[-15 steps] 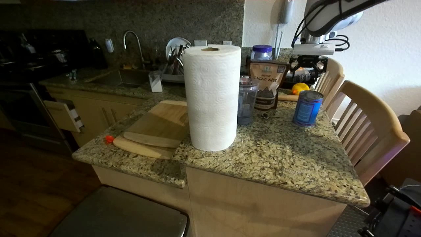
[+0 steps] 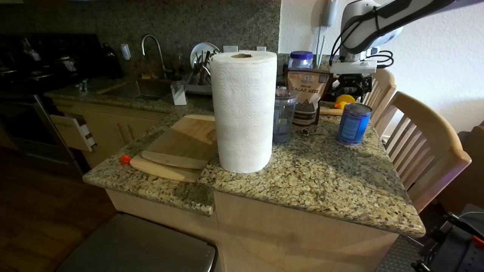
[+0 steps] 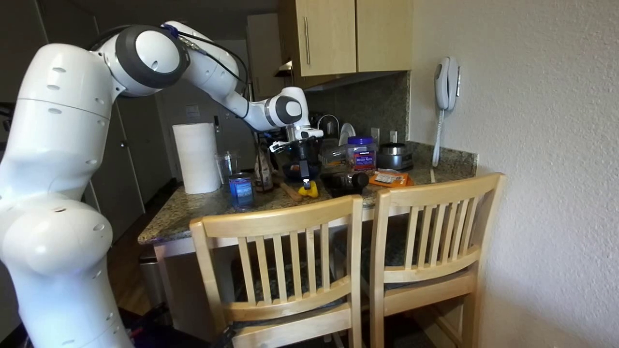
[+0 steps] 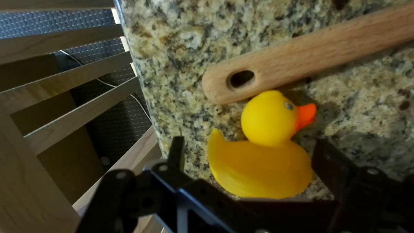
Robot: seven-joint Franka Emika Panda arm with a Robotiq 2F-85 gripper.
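A yellow rubber duck (image 4: 260, 167) with an orange beak lies on the granite counter, filling the middle of the wrist view. My gripper is open around it, one finger (image 4: 176, 153) left of the tail and the other close by the breast. Whether that right finger touches the duck I cannot tell. From exterior view 1, the gripper (image 2: 351, 93) hangs down over the duck (image 2: 345, 99), partly behind the blue can. Exterior view 2 also shows the duck (image 3: 309, 189) right under the fingers.
A wooden handle (image 4: 302, 54) lies right beside the duck's head. The blue can (image 2: 354, 124), cacao nibs bag (image 2: 308, 95) and paper towel roll (image 2: 245, 113) stand nearby. A wooden chair (image 3: 278, 223) lines the counter edge. The front right of the counter (image 2: 317, 181) is clear.
My gripper has come down and slightly left in exterior view 1, from above the duck to around it. The duck and the objects on the counter look unmoved.
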